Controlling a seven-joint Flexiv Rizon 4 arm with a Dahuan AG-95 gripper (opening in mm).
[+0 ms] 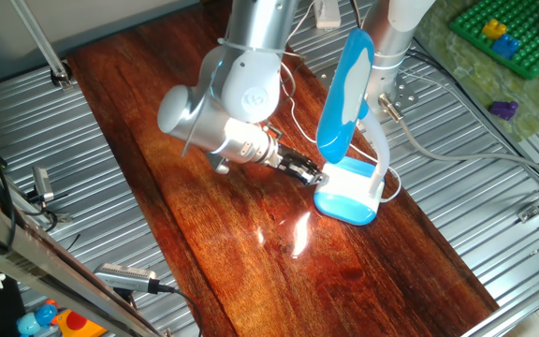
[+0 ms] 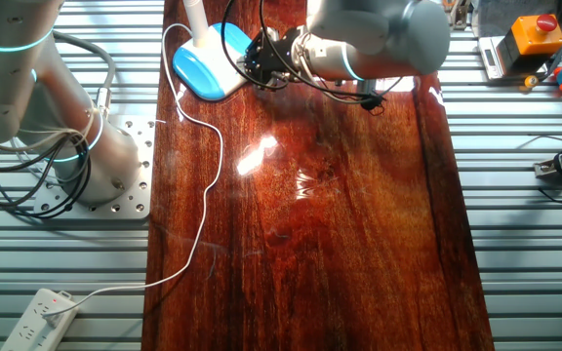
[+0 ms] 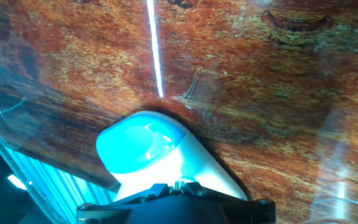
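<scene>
A blue and white desk lamp stands upright on the wooden table, its blue head (image 1: 345,94) raised over its base (image 1: 346,208). My gripper (image 1: 320,178) reaches down to the side of that base, with the fingertips at or very near its white top. From the wrist view, the gripper looks shut, its tips together in front of the lamp base (image 3: 143,144); nothing clear shows between them. Exterior view 2 has the gripper (image 2: 250,60) beside the lamp base (image 2: 199,76), while the lamp's head is out of frame there. Whether the tips touch the lamp cannot be made out.
A white cable (image 2: 206,195) runs from the lamp across the table to a power strip (image 2: 39,322). The wooden table (image 2: 330,253) is otherwise bare. An emergency-stop box (image 2: 535,41) sits off the table, and a green brick plate (image 1: 513,36) lies beyond the robot base.
</scene>
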